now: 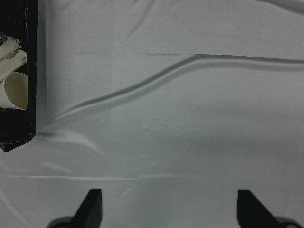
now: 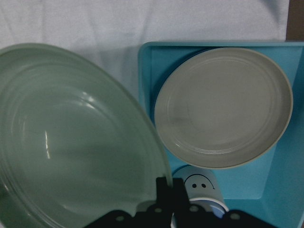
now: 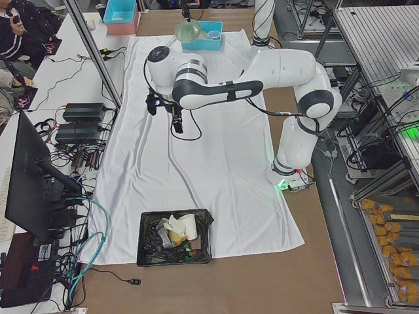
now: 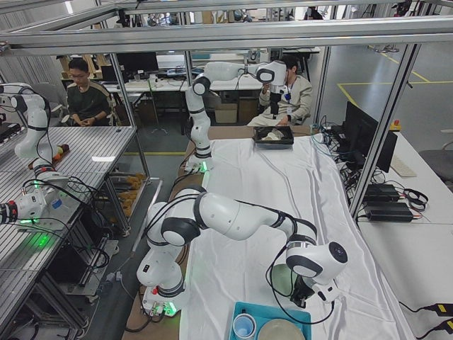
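Note:
My right gripper is shut on the rim of a green plate (image 2: 71, 133), held above the white cloth beside a blue tray (image 2: 280, 180). The tray holds a beige plate (image 2: 223, 104) and a cup with a smiley face (image 2: 199, 183). My left gripper hangs open over the middle of the cloth, nothing between its fingers. A black bin (image 3: 149, 255) lined with plastic, holding paper and other rubbish, sits on the cloth at the far end from the tray.
The middle of the white cloth (image 3: 183, 170) is clear. A monitor (image 3: 33, 183), cables and black boxes crowd the side table. Metal frame posts stand along both sides.

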